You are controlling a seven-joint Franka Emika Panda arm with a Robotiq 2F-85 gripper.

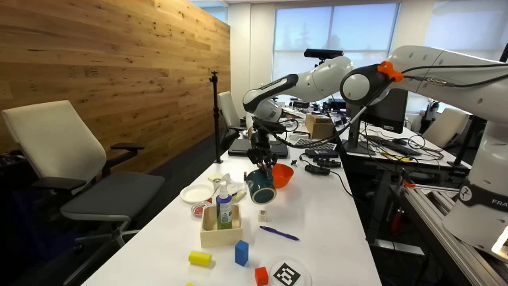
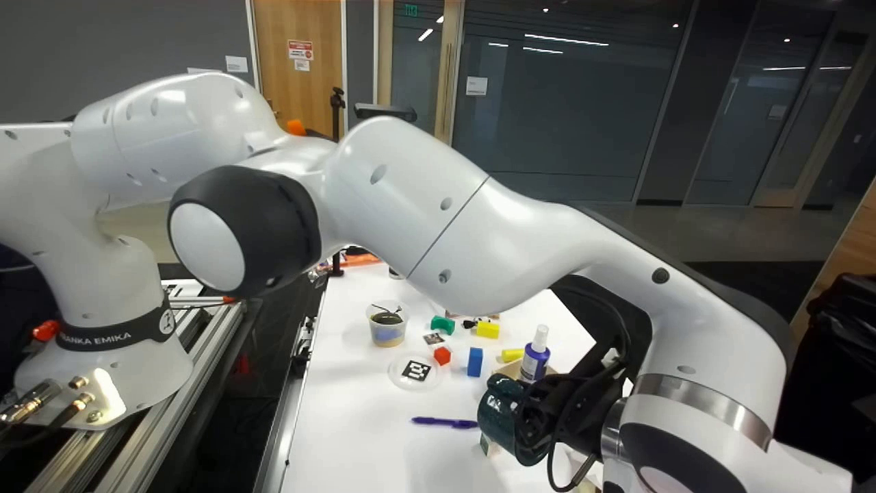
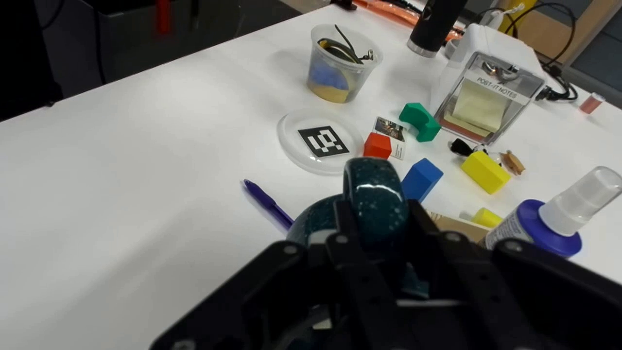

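Note:
A dark teal mug hangs tilted above the white table, its base turned toward exterior view 1. My gripper is shut on it. In the wrist view the mug's handle stands between the black fingers, with part of the round body behind it. From the other side, exterior view 2 shows the mug held out at the gripper, over the table. An orange bowl sits right behind the mug in exterior view 1, partly hidden by it.
A wooden box holds a spray bottle near the mug. A small pale cube and a purple pen lie in front. White plates stand left. The table's right side by the pen is mostly clear.

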